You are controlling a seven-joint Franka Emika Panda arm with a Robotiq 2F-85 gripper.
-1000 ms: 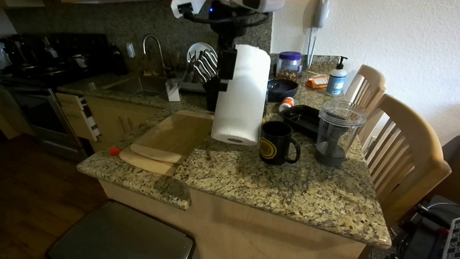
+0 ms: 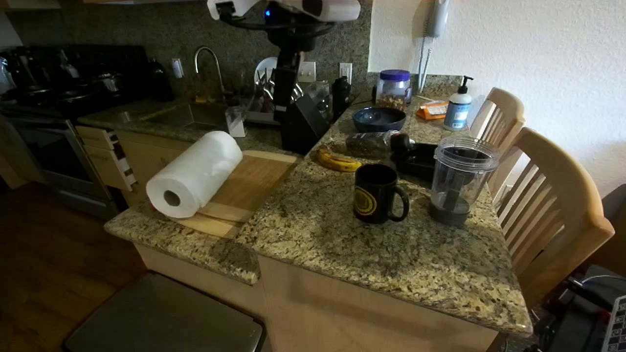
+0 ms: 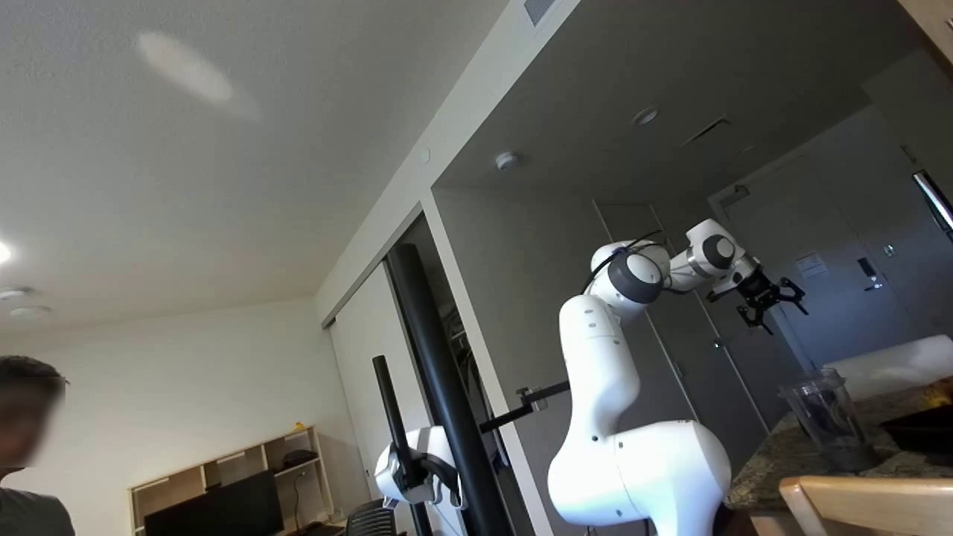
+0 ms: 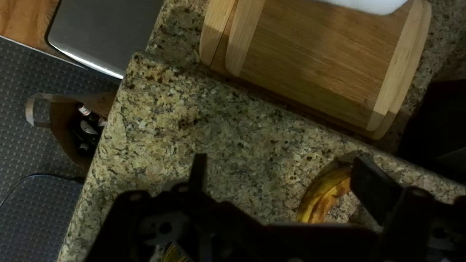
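Observation:
My gripper is open in the wrist view, its two dark fingers wide apart above the granite counter, with nothing held between them. In exterior view 2 the gripper (image 3: 788,321) also shows spread fingers at the end of the white arm. A white paper towel roll (image 2: 196,170) lies on its side across the wooden cutting boards (image 2: 264,176) on the lower counter, apart from the gripper. Only a white edge of the roll (image 4: 375,3) shows at the top of the wrist view.
On the raised counter stand a black mug (image 2: 372,196), a clear blender cup (image 2: 460,182) and a dark blue bowl (image 2: 378,120). A banana (image 4: 321,196) lies beneath my right-hand finger in the wrist view. The counter's front end is clear.
One second ago the paper towel roll hung tilted at the gripper, over the raised counter. Now it rests on the cutting boards, farther left. The arm appears slightly left.

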